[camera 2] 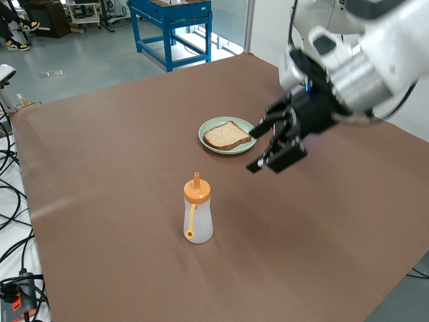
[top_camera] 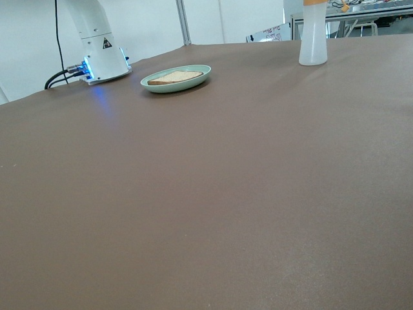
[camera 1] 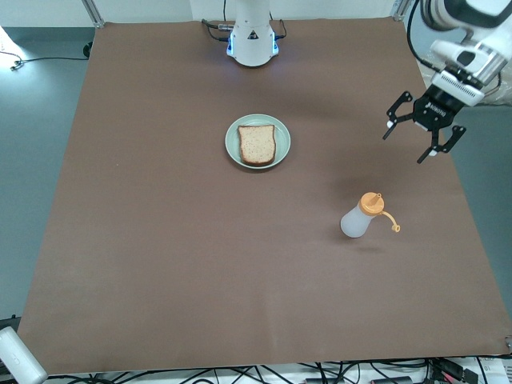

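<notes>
A slice of bread (camera 1: pixel 257 143) lies on a pale green plate (camera 1: pixel 233 160) near the middle-back of the brown table. To its front right stands a translucent squeeze bottle (camera 1: pixel 354 222) with an orange cap and hanging strap. My black gripper (camera 1: pixel 401 142) hangs in the air above the table's right edge, its fingers spread open with nothing between them, clear of bottle and plate. In the camera top view the bottle (top_camera: pixel 313 41) is cropped at the top and the gripper is not visible.
The white arm base (camera 1: pixel 252 44) stands at the back edge with cables. Most of the tabletop (camera 1: pixel 200 256) is clear. Cables run along the front edge, and a blue cart (camera 2: pixel 169 19) stands beyond the table.
</notes>
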